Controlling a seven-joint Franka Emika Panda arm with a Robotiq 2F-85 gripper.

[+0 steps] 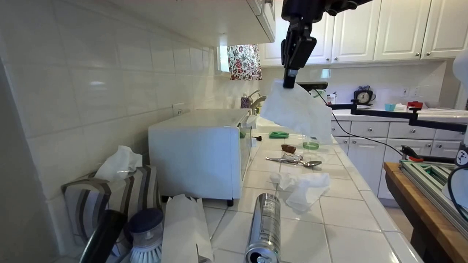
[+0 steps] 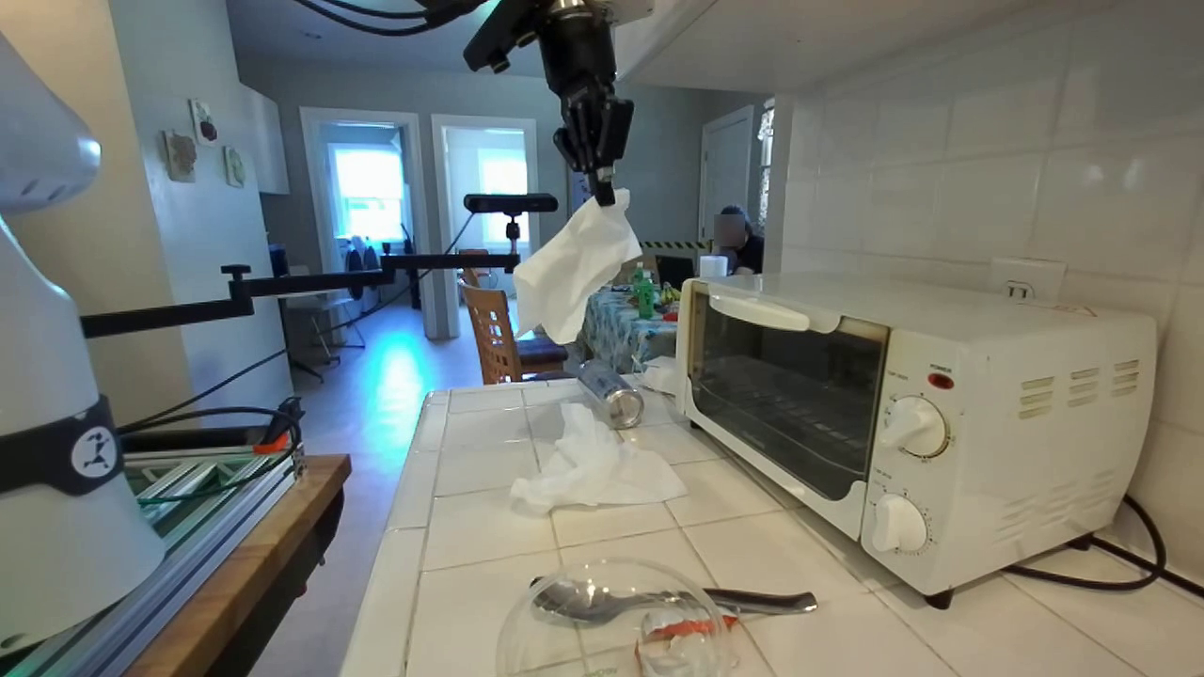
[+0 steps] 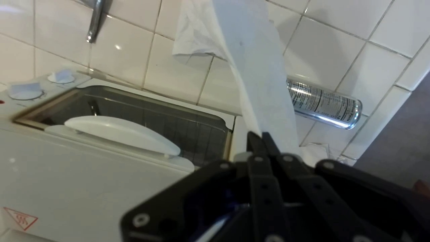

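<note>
My gripper (image 1: 288, 83) is shut on a white tissue (image 1: 298, 111), pinched by one corner and hanging freely above the counter. In exterior view 2 the same tissue (image 2: 578, 265) dangles below the fingertips, clear of the tiles. From the wrist it shows as a long white strip (image 3: 262, 76) running out from between the closed fingers. A second crumpled tissue (image 2: 598, 463) lies on the counter beneath. The striped tissue box (image 1: 116, 188), with another tissue (image 1: 120, 163) poking out of its top, stands by the wall.
A white toaster oven (image 2: 903, 372) stands against the tiled wall. A silver can (image 1: 265, 228) lies on its side on the counter. A spoon (image 2: 587, 602) and a clear plastic cup are farther along. An upper cabinet (image 1: 210, 19) overhangs the oven.
</note>
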